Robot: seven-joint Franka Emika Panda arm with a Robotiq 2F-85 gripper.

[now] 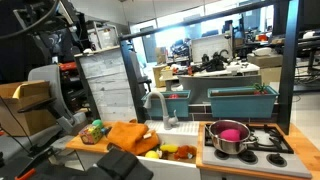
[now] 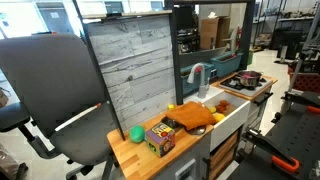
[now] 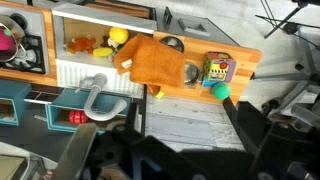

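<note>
Held high over the counter, my gripper stands open, its dark fingers spread along the bottom of the wrist view with nothing visible between them. An orange cloth [image 3: 160, 60] lies crumpled on the wooden counter, between the sink and a small colourful box [image 3: 217, 68]. Beside that box sits a green round object [image 3: 221, 91]. The white sink [image 3: 68, 75] holds several red, yellow and orange items, among them a yellow one [image 3: 119, 35]. On the stove at the other end is a metal pot [image 1: 230, 146] with a pink object [image 1: 230, 133] inside.
A grey curved faucet [image 3: 93, 98] rises behind the sink. Blue-green bins [image 1: 240, 104] hang on the back rail, with a red item [image 3: 77, 116] in one. Wooden panels [image 2: 140, 75] stand behind the cloth. Two small metal round things lie near the cloth.
</note>
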